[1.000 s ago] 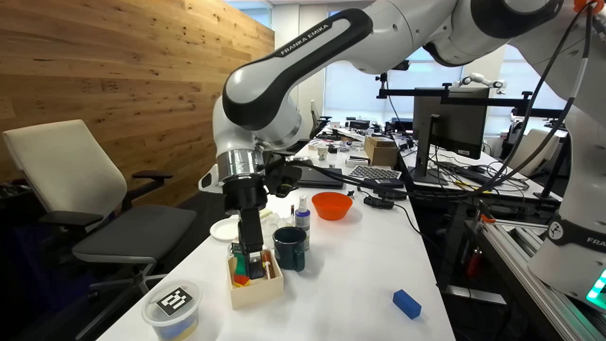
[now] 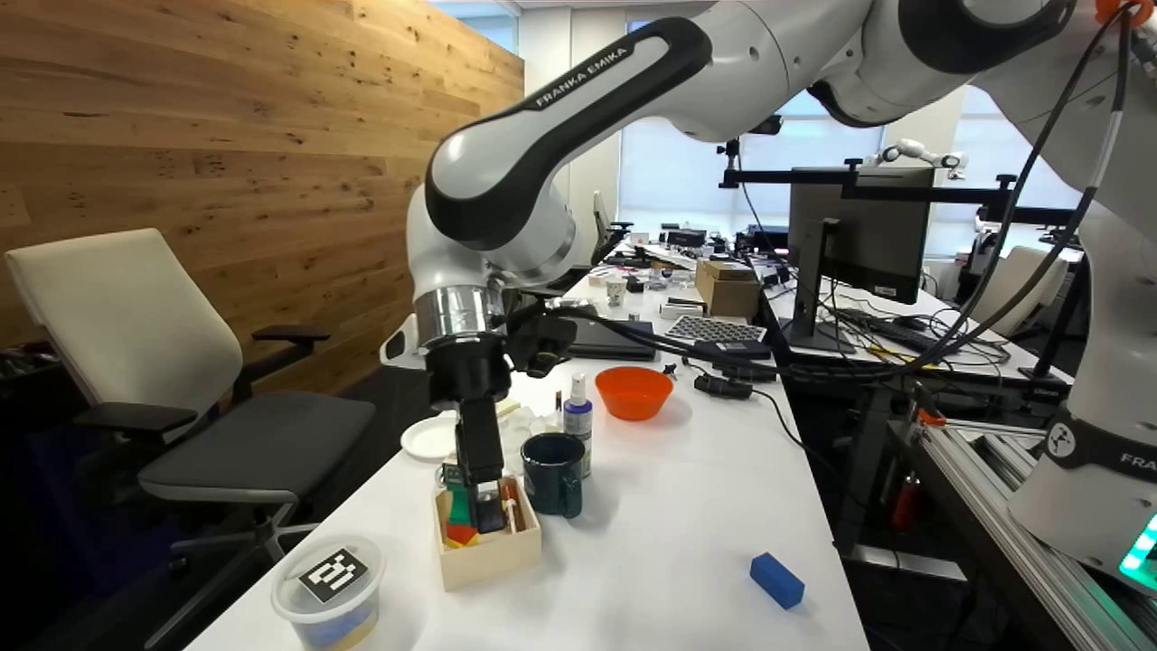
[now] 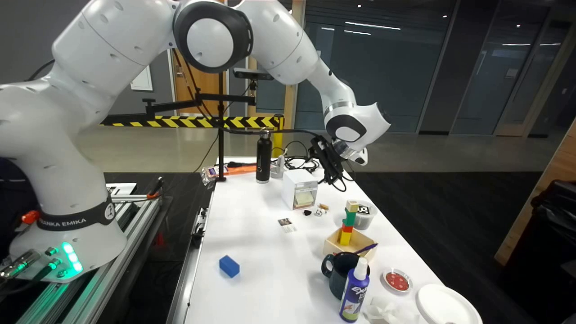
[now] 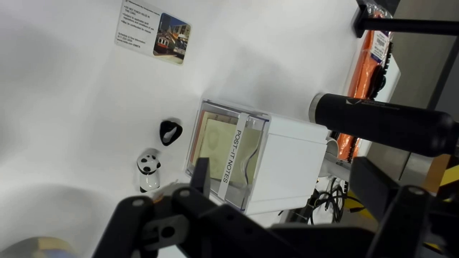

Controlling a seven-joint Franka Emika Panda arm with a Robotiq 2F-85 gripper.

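Note:
In the wrist view my gripper is open, its two dark fingers wide apart and nothing held between them. The white Post-it box point(image 4: 286, 165), clear-fronted, shows beyond the gap. In exterior view 1 the gripper point(image 2: 484, 508) overlaps the wooden box point(image 2: 493, 559), nearer the camera than that box. Exterior view 2 shows the fingertips just beside and above the Post-it box point(image 3: 300, 189). A stack of yellow, red and green blocks point(image 3: 348, 222) stands in the wooden box point(image 3: 330, 247). A blue block point(image 3: 229, 266) lies alone on the table.
A dark mug point(image 3: 339, 275) and spray bottle point(image 3: 354, 291) stand near the wooden box. A black bottle point(image 4: 387, 122), a panda figurine point(image 4: 148, 172) and a card point(image 4: 154, 30) surround the Post-it box. A lidded tub point(image 2: 331, 608) sits by the table edge. Open tabletop surrounds the blue block.

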